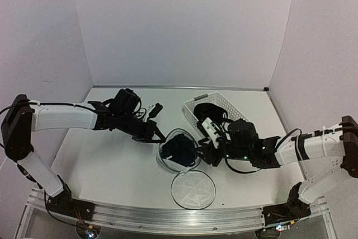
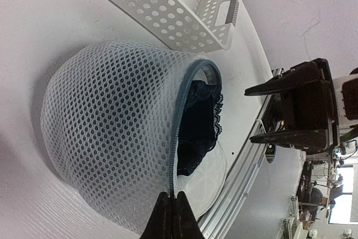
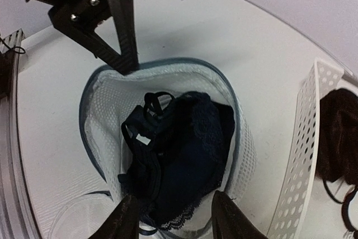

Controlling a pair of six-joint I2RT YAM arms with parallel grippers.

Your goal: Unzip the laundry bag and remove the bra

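Note:
The white mesh laundry bag (image 2: pixel 112 116) stands with its round mouth unzipped, edged by a blue-grey zip band (image 3: pixel 235 116). Its mesh lid (image 1: pixel 193 190) lies flat on the table toward the front. Inside is the dark navy bra (image 3: pixel 184 144), with lace edges and straps showing; its lower part is hidden. My left gripper (image 1: pixel 163 139) is shut on the bag's rim, the band running to its fingertips in the left wrist view. Open and empty, my right gripper (image 1: pixel 199 150) hangs by the mouth's right side; its fingers (image 3: pixel 127 214) face the bra without closing on it.
Behind and to the right stands a white perforated basket (image 1: pixel 234 108) holding dark garments (image 1: pixel 208 113) with straps. The table's left side is clear. A metal rail (image 1: pixel 168 212) runs along the front edge.

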